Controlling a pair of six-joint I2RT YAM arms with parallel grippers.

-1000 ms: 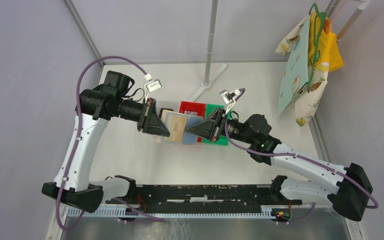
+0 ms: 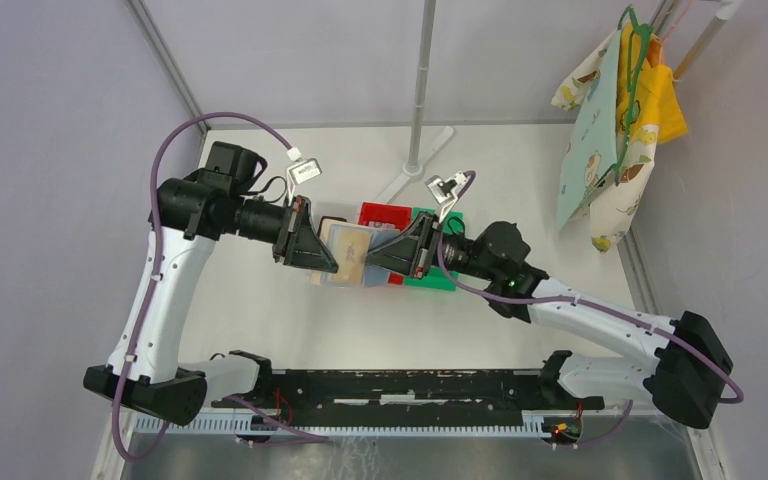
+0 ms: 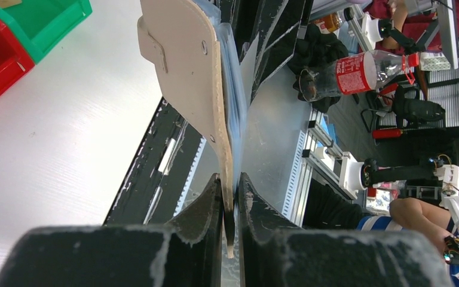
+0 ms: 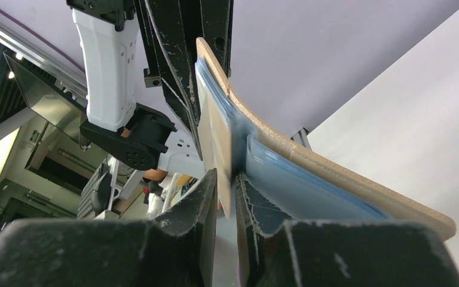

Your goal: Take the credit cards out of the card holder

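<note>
A tan card holder with blue sleeves (image 2: pixel 350 250) is held up in the middle. My left gripper is shut on it; in the left wrist view it stands edge-on, its beige back outward. My right gripper (image 2: pixel 380 258) is at the holder's right part. In the right wrist view, a pale card (image 4: pixel 214 131) sits among the blue sleeves (image 4: pixel 299 185), and its lower end reaches between my right fingertips, which are a little apart; whether they touch it is unclear.
Red (image 2: pixel 385 214) and green (image 2: pixel 428 283) bins sit on the white table (image 2: pixel 260 320) behind and under the holder. Hanging fabric bags (image 2: pixel 610 140) are at the back right. The table's front left is clear.
My right gripper and arm have moved left, further over the card holder's right part. My left gripper and the holder have stayed nearly still.
</note>
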